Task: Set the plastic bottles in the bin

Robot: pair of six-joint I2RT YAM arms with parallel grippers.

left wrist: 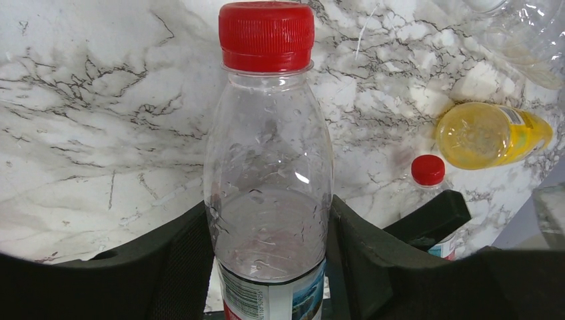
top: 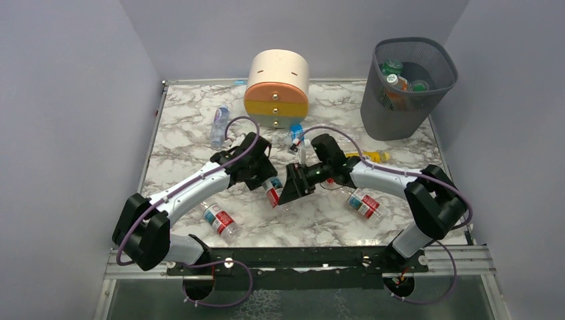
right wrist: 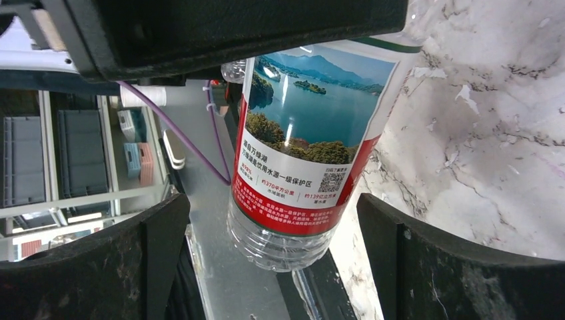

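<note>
A red-capped bottle [left wrist: 268, 153] is clamped in my left gripper in the left wrist view. My open right gripper is around that bottle's labelled lower end, fingers apart from it. Red-labelled bottles lie at front left [top: 220, 220] and front right [top: 363, 203]. A blue bottle [top: 219, 127] lies at back left, a yellow bottle [left wrist: 493, 137] at the right, and a clear bottle [top: 296, 133] behind the grippers. The grey bin [top: 408, 113] at back right holds several bottles or cans.
A rounded drawer box [top: 276, 73] stands at the back middle. The marble board [top: 180, 107] is clear at its front middle. Both arms meet at the middle.
</note>
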